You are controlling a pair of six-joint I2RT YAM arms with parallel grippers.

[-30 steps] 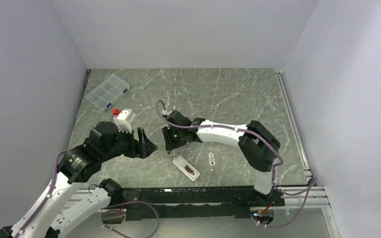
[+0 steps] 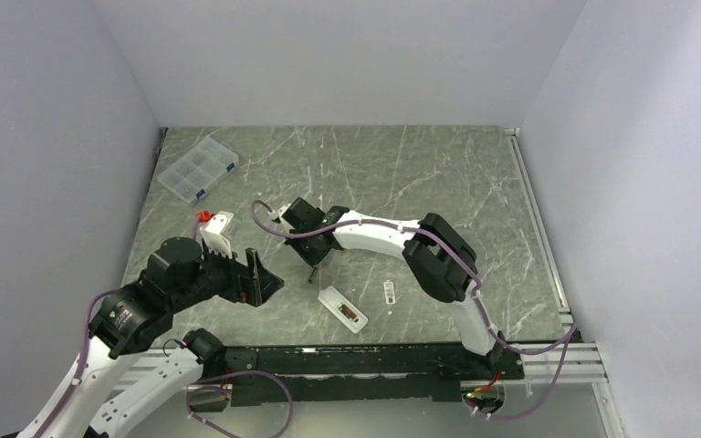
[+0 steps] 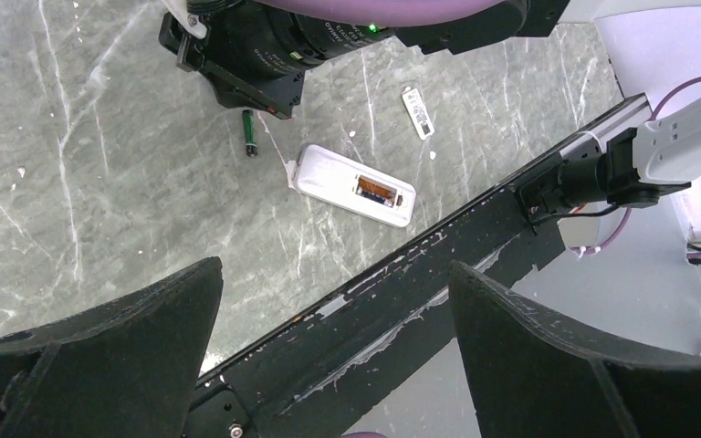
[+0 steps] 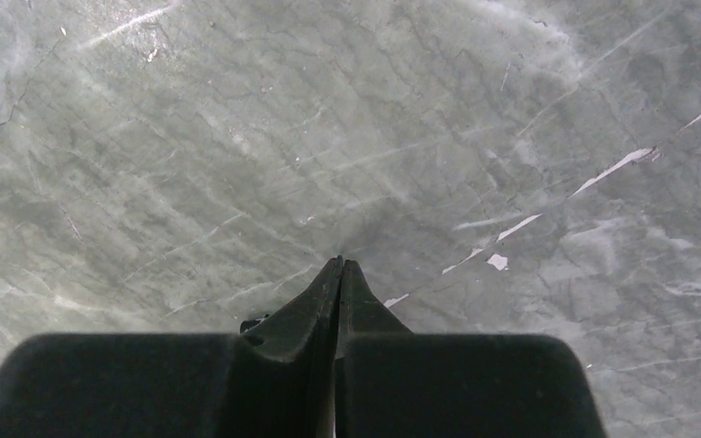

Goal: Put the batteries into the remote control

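The green battery lies on the grey marbled table, just past the right gripper's edge in the left wrist view. Only a dark end of the battery shows in the right wrist view, beside the left finger and outside the fingers. My right gripper is shut with its tips together and nothing between them. A white remote lies near the front edge, its compartment facing up with something orange and dark inside. My left gripper hangs open and empty, left of the remote in the top view.
A small white cover lies right of the remote. The clear divided box sits at the back left. A dark rail borders the front. The table's back and right side are otherwise free.
My right gripper has moved back and left over the last second. Its fingers then shut without catching the green battery, which still lies on the table beside them. The left arm shifted slightly.
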